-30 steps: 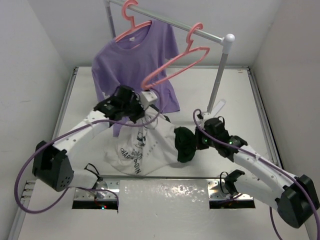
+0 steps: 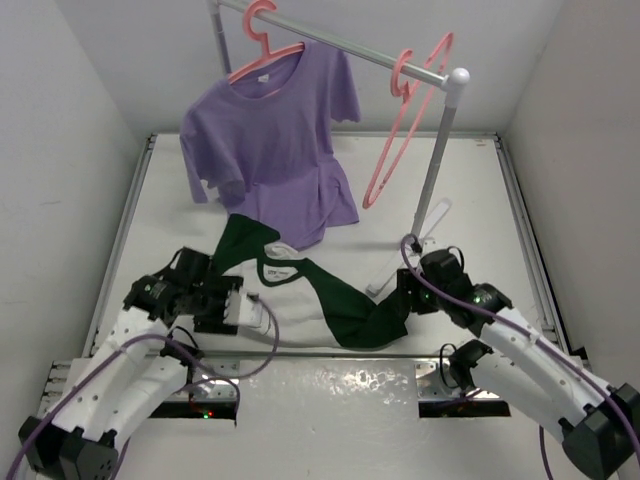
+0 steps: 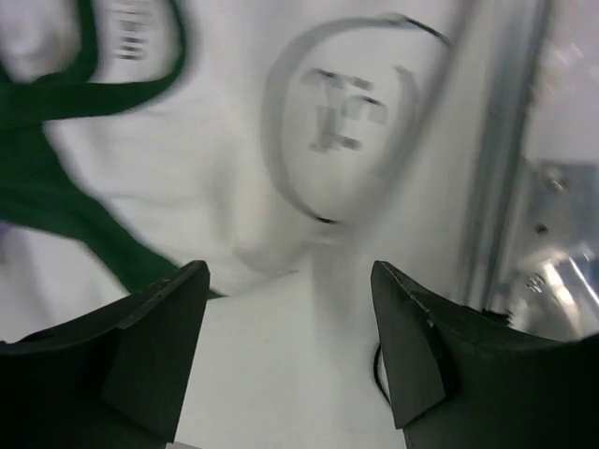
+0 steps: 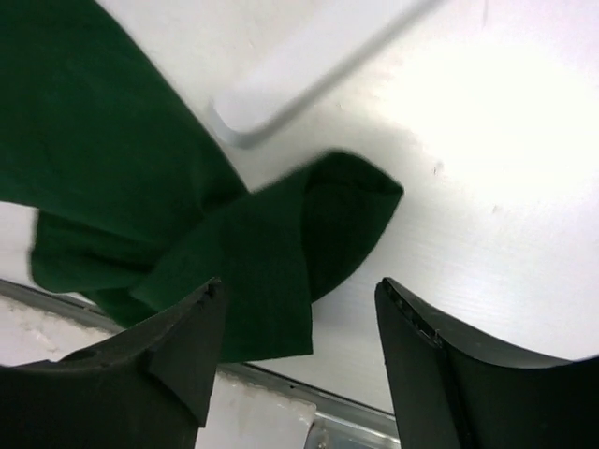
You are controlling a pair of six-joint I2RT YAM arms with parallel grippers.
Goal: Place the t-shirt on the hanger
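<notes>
A white shirt (image 2: 295, 300) with dark green sleeves lies spread on the table in the top view, its neckline toward the rack. The empty pink hanger (image 2: 385, 152) hangs tilted from the rail, clear of the shirt. Over the shirt's left part, my left gripper is open; white cloth and a green sleeve show beyond its fingers, none between the tips. At the right end, my right gripper has its fingers apart; the crumpled green sleeve (image 4: 253, 271) lies below and close to its left finger, apparently not gripped.
A purple t-shirt (image 2: 270, 140) on another pink hanger (image 2: 264, 55) takes up the left of the rail (image 2: 335, 40). The rack's upright (image 2: 437, 155) and white foot (image 4: 299, 70) stand close to the right sleeve. Bare table shows at the right.
The shirt, held up about a second ago with its print showing, now lies flat nearer the front. Both grippers came down toward the front and released it. The empty hanger has swung round.
</notes>
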